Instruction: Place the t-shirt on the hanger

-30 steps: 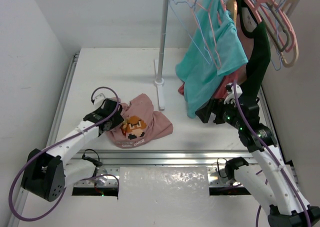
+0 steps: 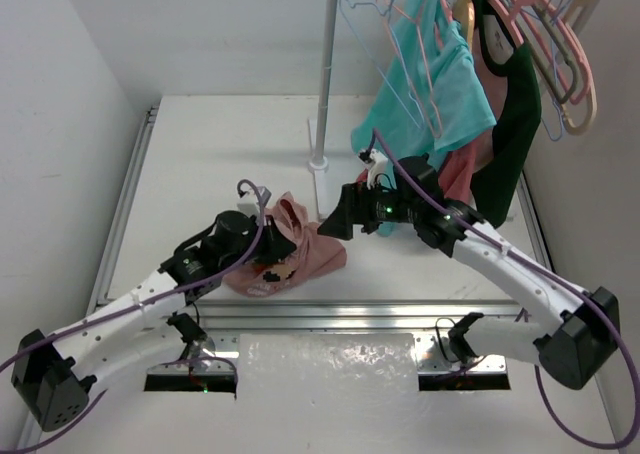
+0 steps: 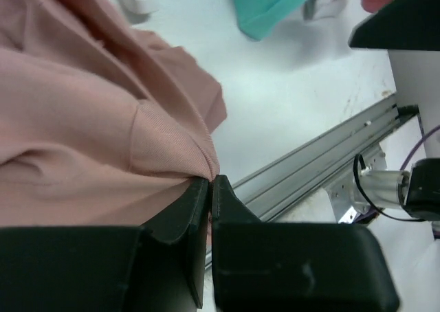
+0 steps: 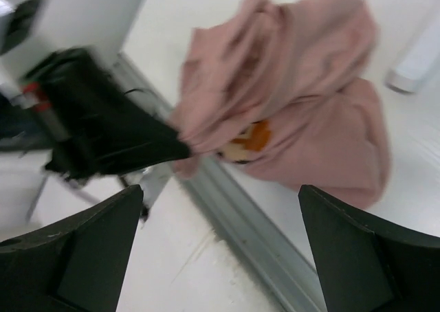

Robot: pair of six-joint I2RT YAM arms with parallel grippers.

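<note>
A pink t-shirt (image 2: 318,257) lies crumpled on the white table, partly covered by my left arm; a bit of its orange print (image 4: 258,136) shows in the right wrist view. In the left wrist view my left gripper is shut, and folds of pink cloth run into its fingertips. My right gripper (image 2: 338,224) hangs open just right of the shirt. Nothing lies between its spread fingers. Empty hangers hang from the rack, among them a light blue one (image 2: 384,66) and several at the right, including a pink hanger (image 2: 508,19).
A rack post (image 2: 325,104) with a white foot stands behind the shirt. Teal cloth (image 2: 455,94) and a dark green garment (image 2: 510,124) hang at the right, close behind my right arm. The table's back left is bare. A metal rail (image 2: 320,316) runs along the front edge.
My left gripper has moved right across the shirt, now covering its print. The right arm has swung left from below the teal cloth to the shirt's right side.
</note>
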